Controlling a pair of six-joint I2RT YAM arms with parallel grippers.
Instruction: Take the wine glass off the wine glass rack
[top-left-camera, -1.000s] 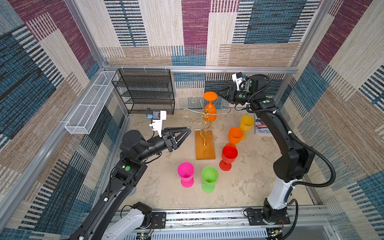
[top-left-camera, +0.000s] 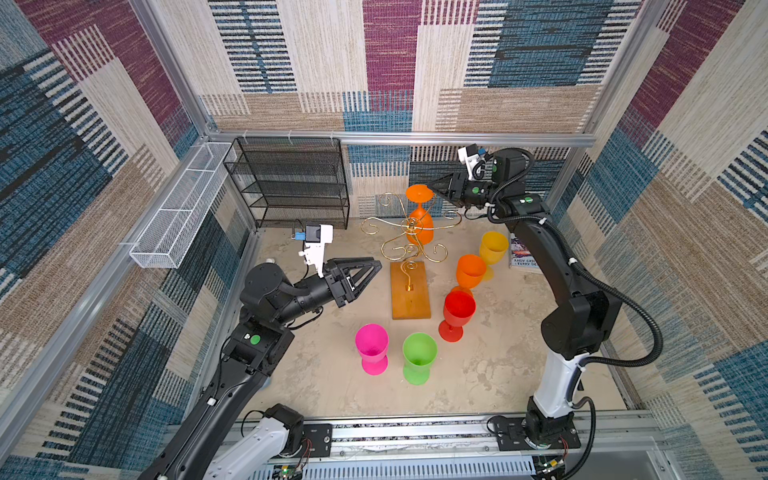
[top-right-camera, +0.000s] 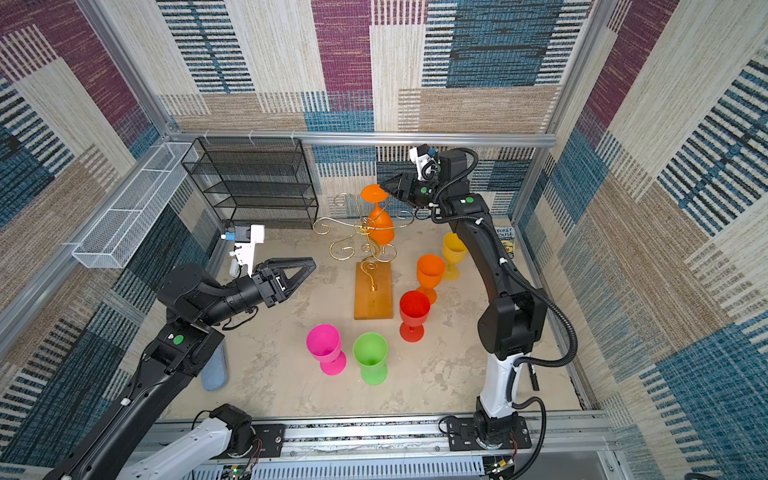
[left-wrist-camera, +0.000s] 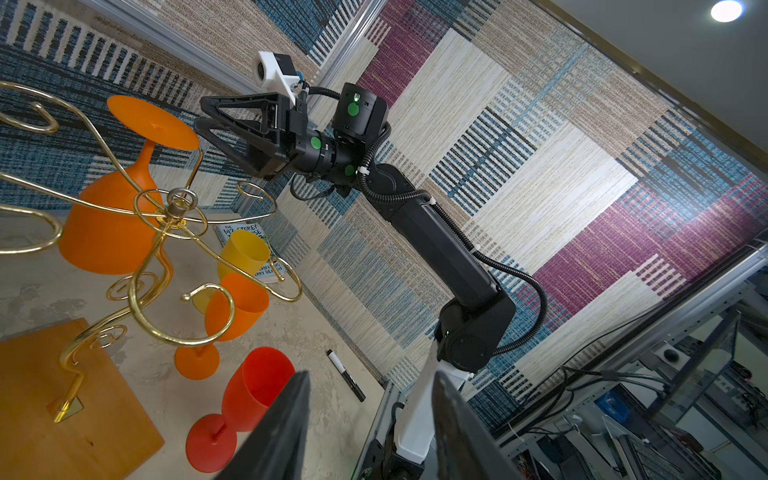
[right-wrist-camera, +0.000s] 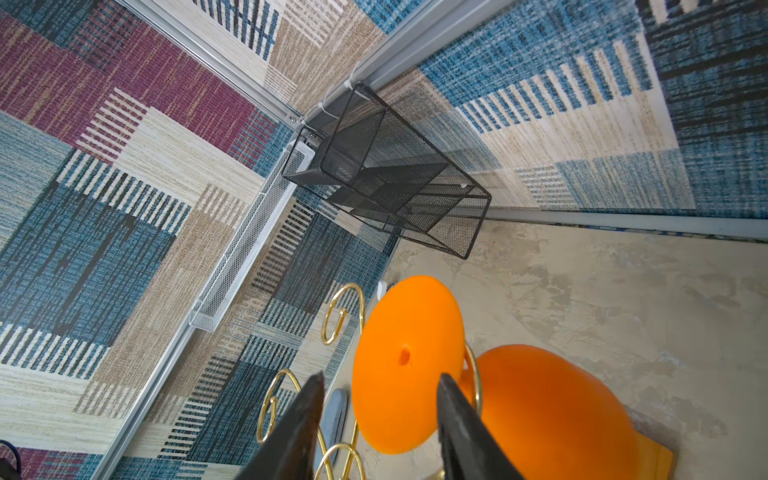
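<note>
An orange wine glass (top-left-camera: 420, 232) hangs upside down on the gold wire rack (left-wrist-camera: 152, 320), which stands on a wooden base (top-left-camera: 410, 308). My right gripper (top-left-camera: 434, 185) is open right at the glass's upturned foot (right-wrist-camera: 408, 360); in the right wrist view that orange disc lies just ahead of and between its fingers, with the bowl below and to the right. My left gripper (top-left-camera: 364, 276) hangs in the air left of and in front of the rack, its fingers apart with nothing between them.
Pink (top-left-camera: 372, 344), green (top-left-camera: 419, 352), red (top-left-camera: 458, 308), orange (top-left-camera: 470, 270) and yellow (top-left-camera: 493, 246) glasses stand on the table front and right of the rack. A black mesh shelf (top-left-camera: 284, 184) is at back left, a white wire basket (top-left-camera: 176, 216) on the left wall.
The right arm has moved slightly left, bringing its gripper closer to the orange foot. The left gripper has shifted slightly and its fingers look a little wider apart.
</note>
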